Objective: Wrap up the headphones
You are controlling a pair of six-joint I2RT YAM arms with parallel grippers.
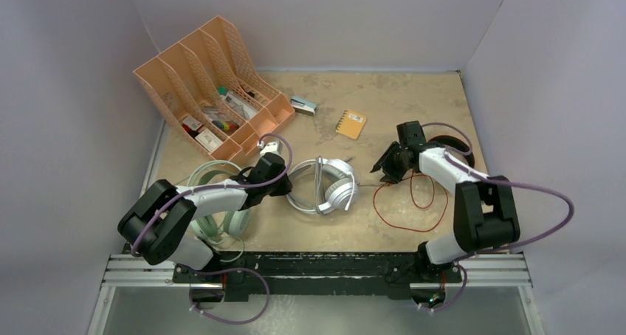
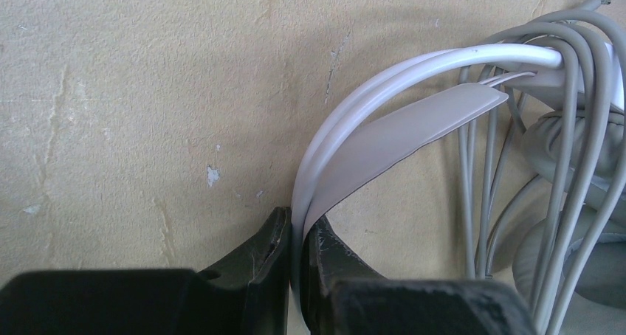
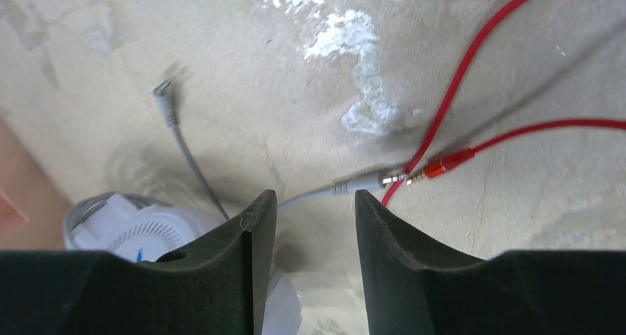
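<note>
White headphones (image 1: 341, 193) lie mid-table with the grey cable (image 2: 571, 128) looped several times round band and earcups. My left gripper is shut on the white headband (image 2: 369, 102) at its left side. My right gripper stands part open, nothing held, right of the headphones above the cable's loose end; a grey plug (image 3: 358, 184) lies beside a red plug (image 3: 450, 164), and a second grey tip (image 3: 166, 102) lies farther off.
An orange organizer (image 1: 177, 77) is at back left, with a stapler (image 1: 303, 105) and yellow notebook (image 1: 351, 124) nearby. Green headphones (image 1: 236, 221) lie left, red cables (image 1: 399, 226) right, beside a dark round object (image 1: 466, 147). The back-middle table is clearer.
</note>
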